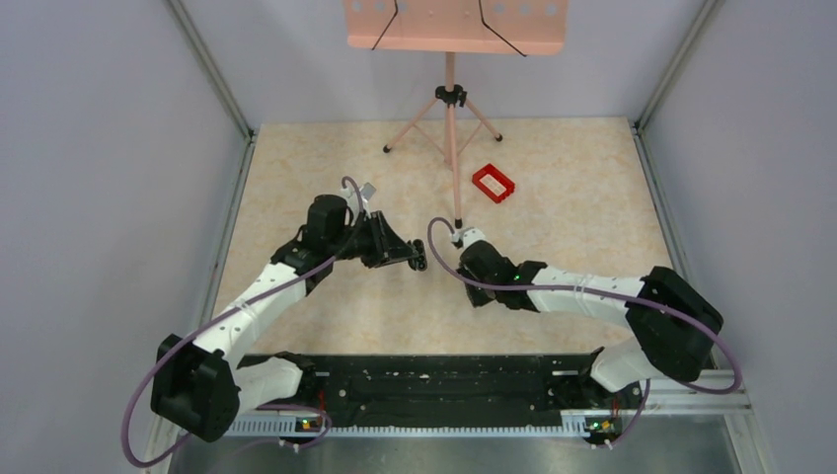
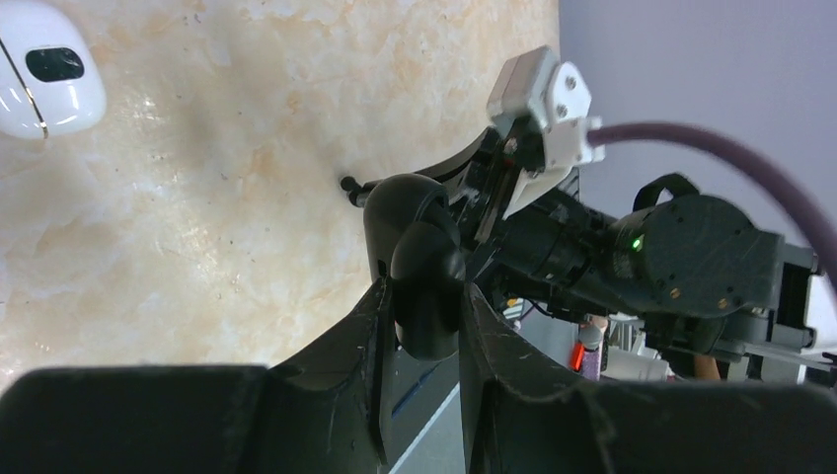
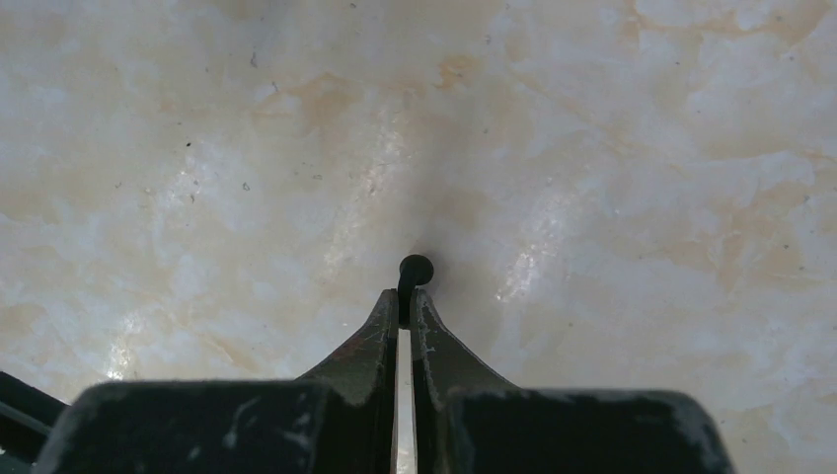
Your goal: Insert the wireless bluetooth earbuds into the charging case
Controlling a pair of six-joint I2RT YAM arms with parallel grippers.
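A black charging case with a rounded, glossy body is gripped by my left gripper, its fingers on either side. The top view shows this case above the middle of the table. To its right, my right gripper is shut, and a small black earbud with a round head pokes out at its fingertips. That earbud is apart from the case, with a gap between my right gripper and the case in the top view. The case's inside is not clear, and no other earbud can be made out.
A white rounded object with a dark window lies on the table at the left wrist view's upper left. Further back stand a red tray and a pink tripod stand. Bare table surrounds both grippers.
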